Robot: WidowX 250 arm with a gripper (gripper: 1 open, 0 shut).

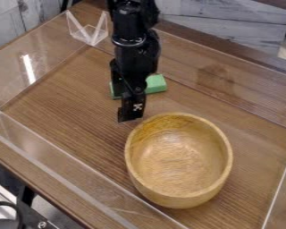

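Note:
My black gripper [130, 106] hangs low over the wooden table at the upper middle, open, just behind the rim of a yellow bowl [179, 165]. A green block [155, 84] lies just behind the gripper, partly hidden by it.
The wooden table [56, 116] is mostly clear to the left and right. A clear plastic object [88, 27] stands at the back left, and another transparent piece is at the left edge. A whitish wooden panel runs along the back.

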